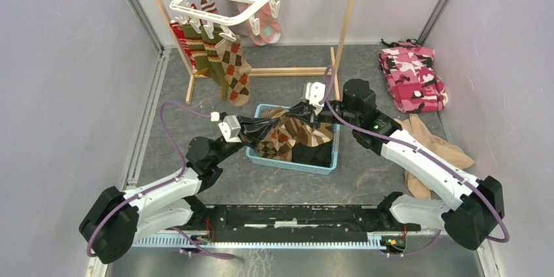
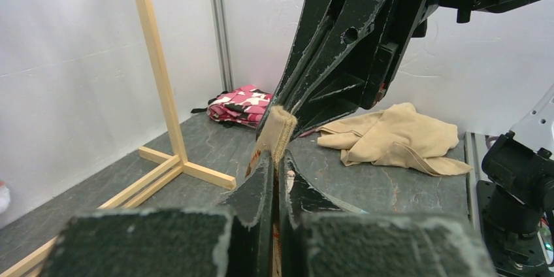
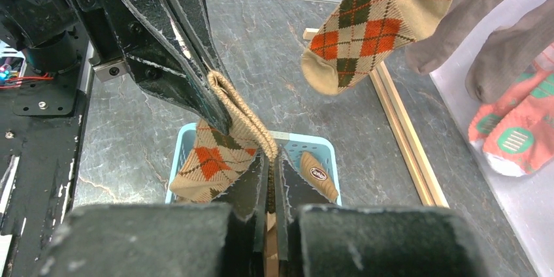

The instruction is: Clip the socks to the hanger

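Note:
An argyle sock (image 3: 212, 162) hangs between both grippers over the blue basket (image 1: 291, 168). My left gripper is shut on the sock's folded edge, which stands up from between its fingertips. My right gripper is shut on the same sock's tan edge, opposite the left one, their tips close together. The white hanger (image 1: 228, 19) is at the top of the top view, with several socks clipped to it, including an argyle one (image 1: 235, 71).
More socks and a dark cloth (image 1: 312, 154) fill the basket. A wooden stand (image 1: 281, 71) carries the hanger at the back. A pink camouflage bag (image 1: 411, 78) and a tan cloth (image 1: 434, 149) lie at the right. Bare floor is left of the basket.

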